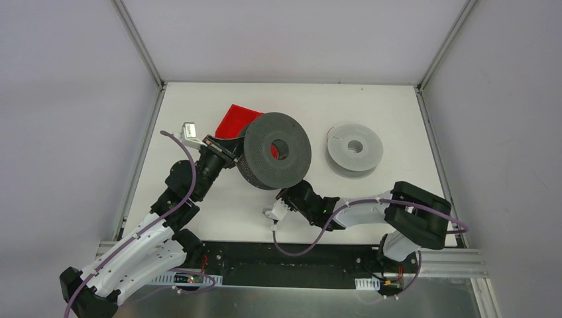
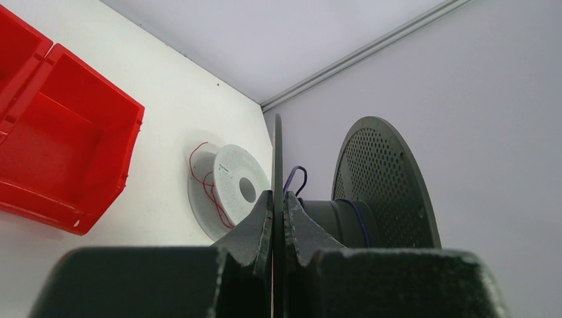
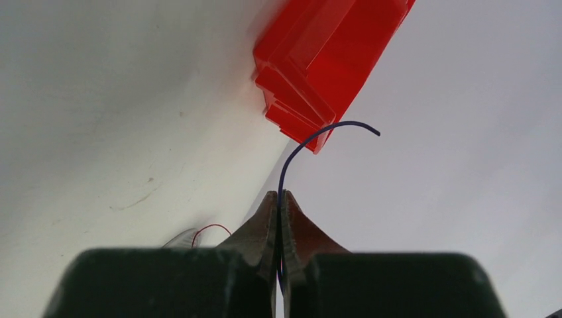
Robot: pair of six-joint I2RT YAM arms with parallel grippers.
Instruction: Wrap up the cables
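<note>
A dark grey spool (image 1: 293,142) hangs in the air over the table, its near flange (image 2: 278,159) edge-on and pinched by my left gripper, which is shut on it. A dark blue cable (image 2: 358,215) lies partly round the spool's hub, and a loop of it stands up beside the flange. In the right wrist view my right gripper is shut on a thin dark blue cable (image 3: 298,147), whose free end curves up and to the right. From above, the right gripper's fingertips are hidden beneath the spool's lower edge.
A pale grey spool (image 1: 341,147) with red cable (image 2: 214,197) lies on the table's right side. The red bin (image 1: 235,121) stands at the back left, partly behind the dark spool. White table shows bare between them and along the front.
</note>
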